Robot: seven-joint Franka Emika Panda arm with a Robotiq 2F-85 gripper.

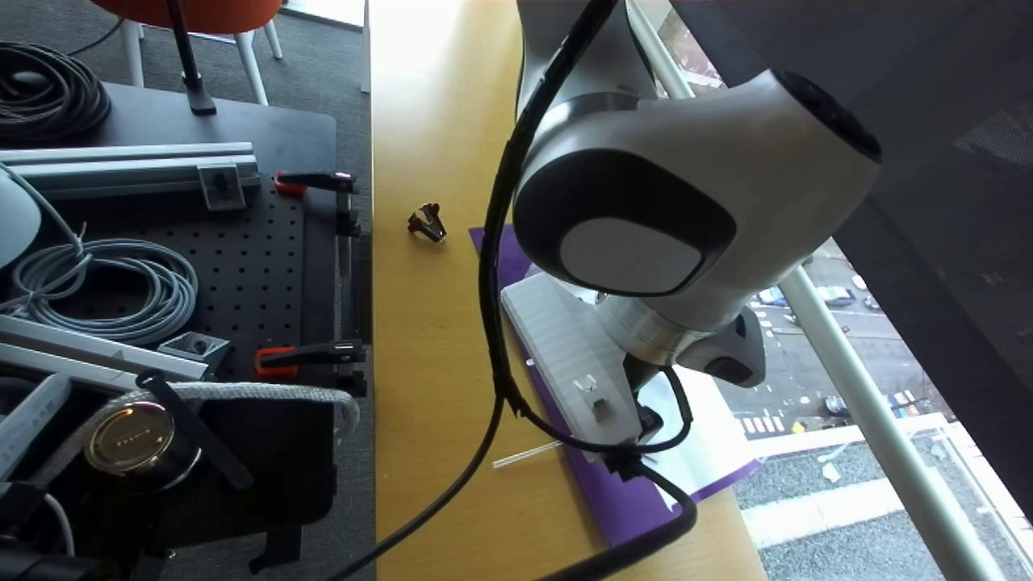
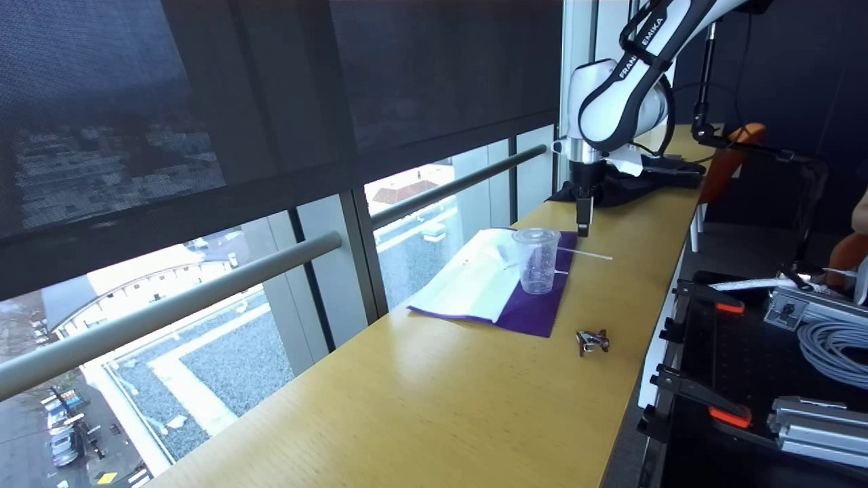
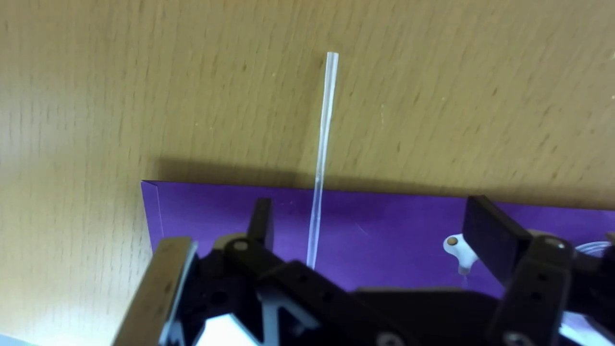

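Note:
A clear straw (image 3: 324, 150) lies across the edge of a purple folder (image 3: 380, 236), its far end resting on bare wood. My gripper is open above the folder in the wrist view. The straw runs between its wide-apart fingers, nearer the left one, and neither finger touches it. In exterior view 2 the gripper (image 2: 584, 232) points down by the folder's far end, beyond a clear plastic cup (image 2: 537, 264) that stands upright there. The arm hides the fingertips and most of the cup in exterior view 1.
White paper (image 2: 468, 276) covers much of the folder. A small metal staple remover (image 1: 427, 223) sits apart on the table. The window rail (image 1: 852, 358) runs along one side, and a cart (image 1: 281, 232) with clamps and cables stands opposite. The near table in exterior view 2 is clear.

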